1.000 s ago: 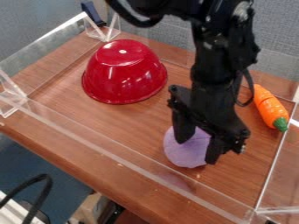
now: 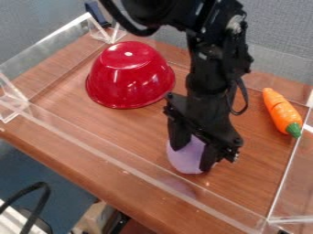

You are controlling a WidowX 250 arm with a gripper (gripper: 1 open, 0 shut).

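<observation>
My black gripper [image 2: 196, 144] is low over the wooden table, its fingers around a round purple object [image 2: 185, 160] near the front middle. The fingers cover the object's upper right part, and whether they are closed on it is hard to tell.
An upturned red bowl [image 2: 130, 73] sits at the back left, and an orange carrot [image 2: 281, 112] lies at the right. Clear plastic walls edge the table [image 2: 86, 146]. The table's left middle is bare.
The gripper has shifted slightly left and its fingers look closer together over the purple object, more of which is now covered.
</observation>
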